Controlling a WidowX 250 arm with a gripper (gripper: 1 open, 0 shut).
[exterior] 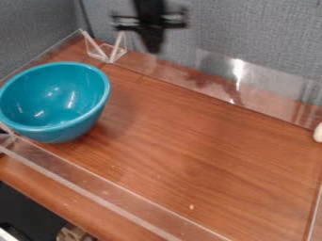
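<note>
My gripper (151,40) is a dark, motion-blurred shape at the top middle of the camera view, raised in front of the grey back wall. Whether it is open or shut is hard to tell through the blur, and nothing can be made out between its fingers. A large turquoise bowl (53,102) stands at the left of the wooden table.
A clear acrylic corner bracket sits in the back left corner. A white object (315,132) shows at the right edge. Clear low barriers run along the table's edges. The middle and right of the table are bare.
</note>
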